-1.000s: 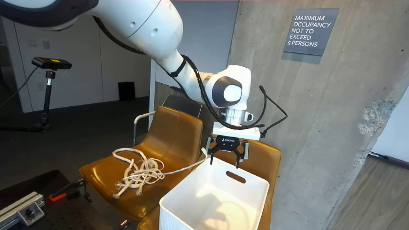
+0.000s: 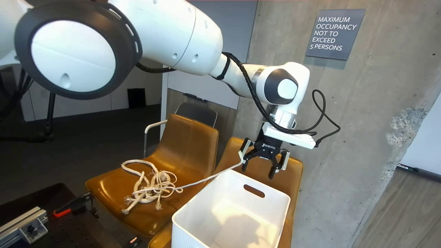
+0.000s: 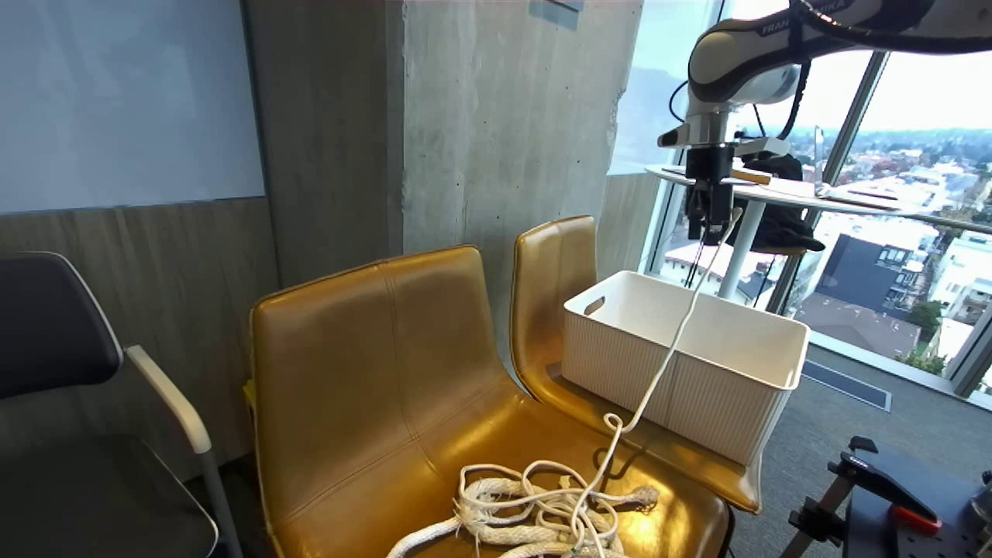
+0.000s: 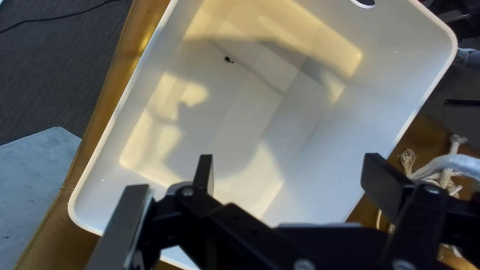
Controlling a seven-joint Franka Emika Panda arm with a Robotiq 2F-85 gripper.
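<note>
Above the far end of the white bin (image 2: 186,235) my gripper (image 2: 258,170) stands open, its fingers wide apart with nothing between them. A pale rope strand (image 2: 211,177) rises from the tangled rope (image 2: 155,189) and hangs at the outer side of one finger. In the wrist view, the strand (image 4: 454,164) passes outside the right finger (image 4: 380,173); how it catches there cannot be made out. Most of the rope (image 3: 525,511) lies heaped on the tan chair seat. Inside the bin (image 4: 382,99) there is no rope, only a tiny dark speck.
The bin rests on a second tan chair (image 3: 563,270). Behind the gripper is a concrete wall (image 2: 330,124). A dark table with a clamp (image 2: 70,206) and a metal rail (image 2: 24,227) occupies the front left. A black chair (image 3: 56,344) stands beside the rope's chair.
My gripper has moved right and slightly up in the exterior view. The strand beside its finger has followed and now reaches farther from the heap. The heap remains on the chair.
</note>
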